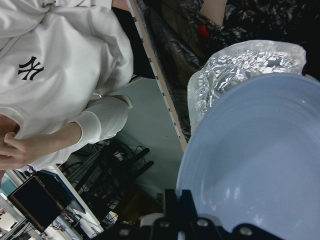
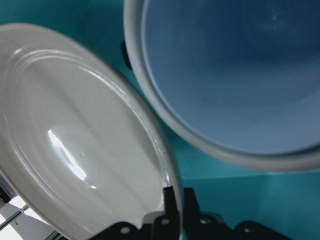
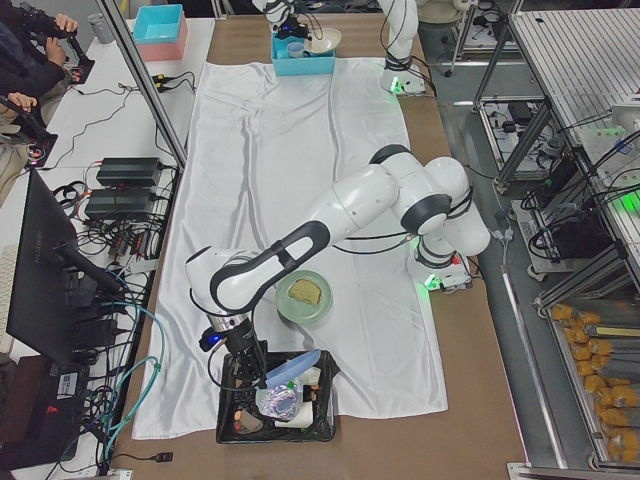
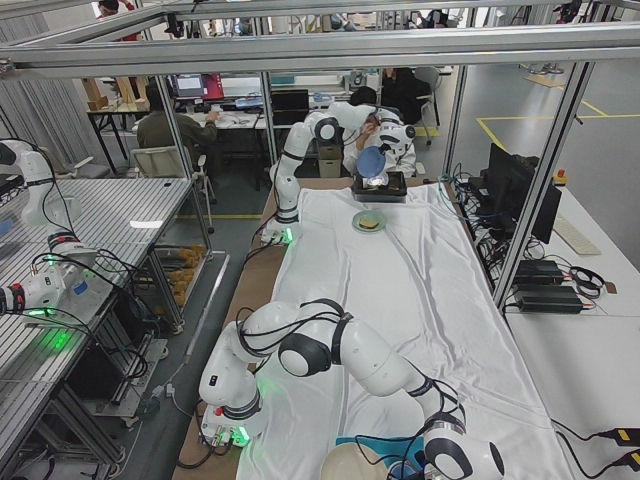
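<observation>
My left gripper is shut on the rim of a blue plate (image 1: 255,160), tilted over a black bin lined with black plastic (image 3: 325,425) that holds crumpled foil (image 1: 215,80) and other items. My right gripper is shut on the rim of a round cream plate (image 2: 70,130) at a teal bin (image 2: 240,205), beside a blue bowl (image 2: 235,65). A green plate (image 3: 290,310) with a yellowish piece (image 3: 305,292) on it lies on the white cloth just behind the black bin.
The middle of the white cloth (image 3: 270,150) is clear. A monitor (image 3: 45,280) and cables line the left side. A person (image 1: 70,65) is close beyond the black bin's end of the table.
</observation>
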